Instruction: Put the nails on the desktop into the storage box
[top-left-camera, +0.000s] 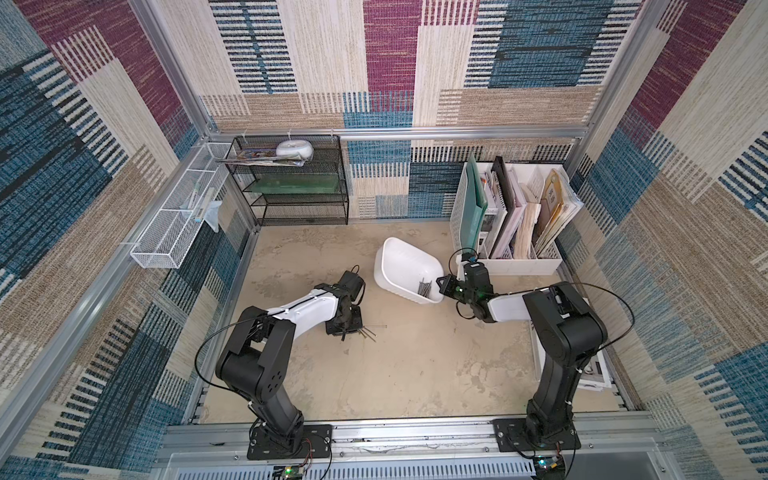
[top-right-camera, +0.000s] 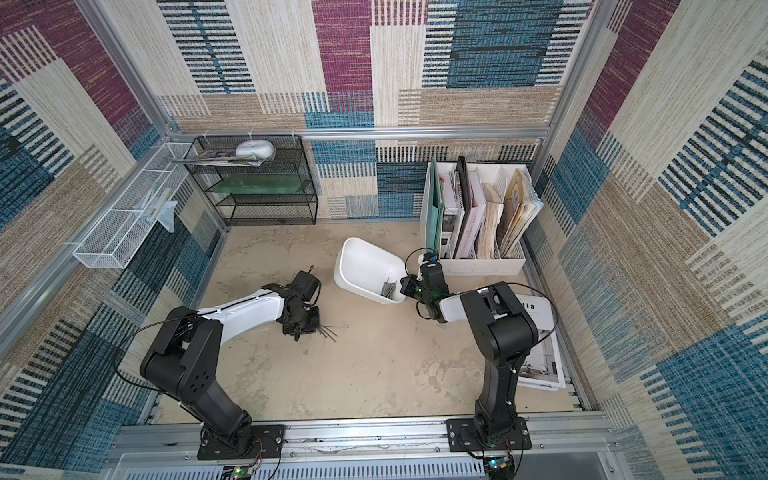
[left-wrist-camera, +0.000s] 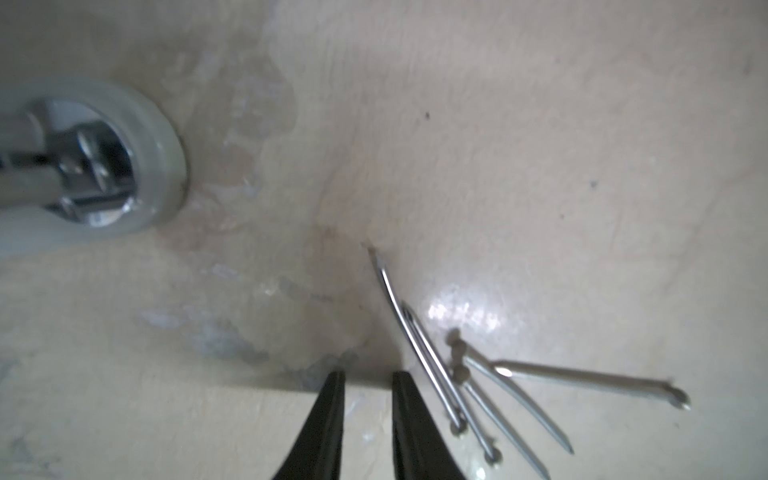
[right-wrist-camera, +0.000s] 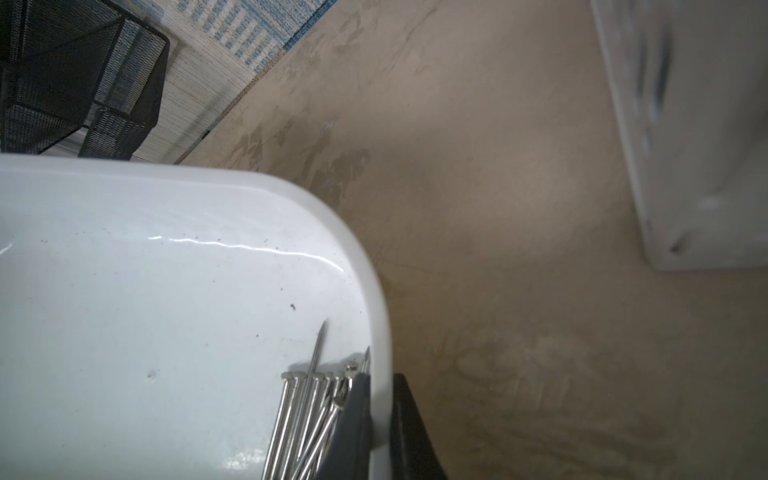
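Several loose nails (left-wrist-camera: 432, 368) lie in a loose cluster on the desktop, one (left-wrist-camera: 592, 378) pointing off to the right. My left gripper is part open just left of them, its right finger (left-wrist-camera: 408, 424) close beside the nearest nails. Nothing shows between its fingers; whether that finger touches a nail I cannot tell. The white storage box (top-left-camera: 384, 268) stands mid-desk, with several nails (right-wrist-camera: 300, 420) bunched in its right corner. My right gripper is shut on the box's rim, one finger inside and one outside.
A pale round rim with metal inside (left-wrist-camera: 160, 160) shows at the left wrist view's left edge. A white file holder (top-left-camera: 520, 266) stands back right and a black mesh rack (top-left-camera: 345, 192) back left. The desktop's front middle (top-left-camera: 416, 368) is bare.
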